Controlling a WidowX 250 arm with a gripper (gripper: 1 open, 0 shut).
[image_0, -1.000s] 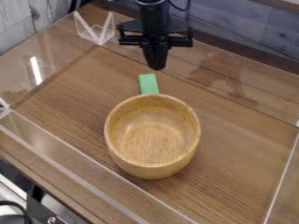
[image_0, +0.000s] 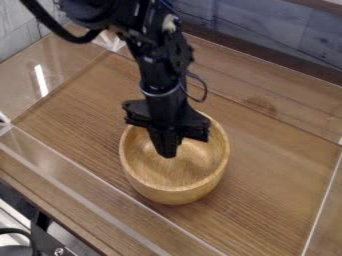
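Note:
A round tan wooden bowl (image_0: 174, 181) sits in the lower middle of the wooden table. My black gripper (image_0: 167, 140) hangs over the back half of the bowl, its fingertips low above or inside it. The gripper looks shut, with nothing visible between its fingers. The arm hides the area of table behind the bowl.
The wooden table (image_0: 271, 180) is clear to the right and left of the bowl. A bluish wall (image_0: 267, 40) runs along the back, and dark cables lie at the lower left edge.
My gripper has come forward from behind the bowl to over it. The small green block seen behind the bowl earlier is out of sight now; the bowl has not moved.

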